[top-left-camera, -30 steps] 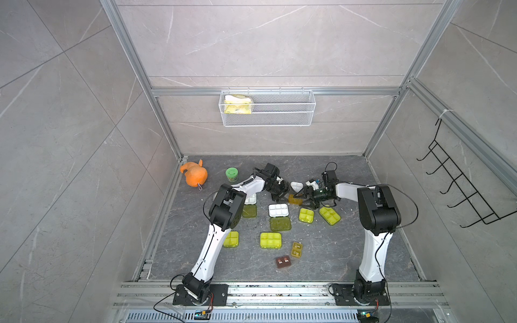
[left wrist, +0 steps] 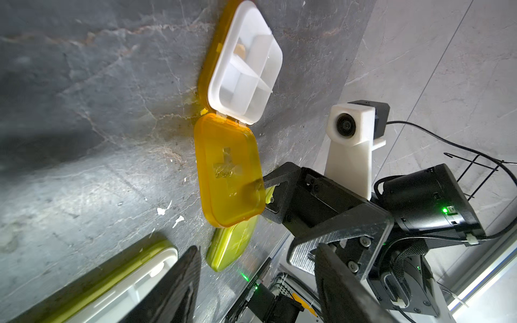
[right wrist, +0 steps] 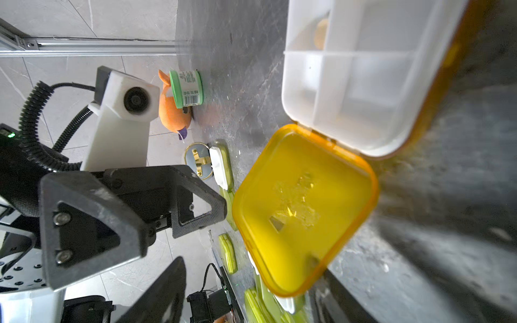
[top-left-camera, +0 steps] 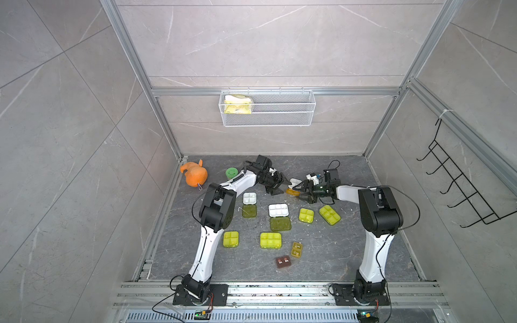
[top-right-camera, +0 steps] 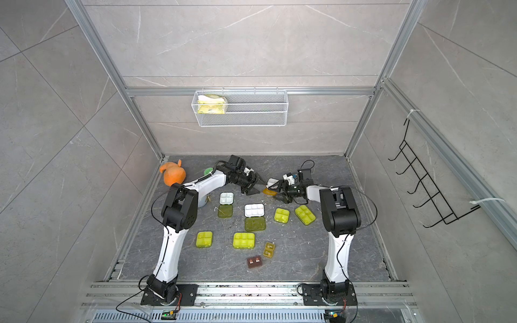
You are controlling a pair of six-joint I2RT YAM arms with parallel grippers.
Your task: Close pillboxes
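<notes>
An orange pillbox lies open between my two grippers. Its white tray [left wrist: 250,64], with a tan pill in one compartment, joins the orange lid [left wrist: 229,167] at a hinge. My right gripper stands open at the lid's free end; one finger [right wrist: 336,298] shows partly behind the lid's edge, and no grip shows. To the left of the box, my left gripper is open and empty. Two more open pillboxes have white trays [top-left-camera: 249,198] [top-left-camera: 278,210] and green lids [top-left-camera: 280,224]. Yellow-green pillboxes [top-left-camera: 270,240] [top-left-camera: 306,215] look closed.
A brown box [top-left-camera: 283,261] and a small amber box [top-left-camera: 296,248] lie near the front. At the back left are an orange plush toy [top-left-camera: 194,174] and a green-lidded jar [top-left-camera: 231,172]. Bare floor lies at the front right.
My left gripper has shifted back and to the left, away from the orange box. That box has moved slightly left and back, turning a little. The right arm has barely moved.
</notes>
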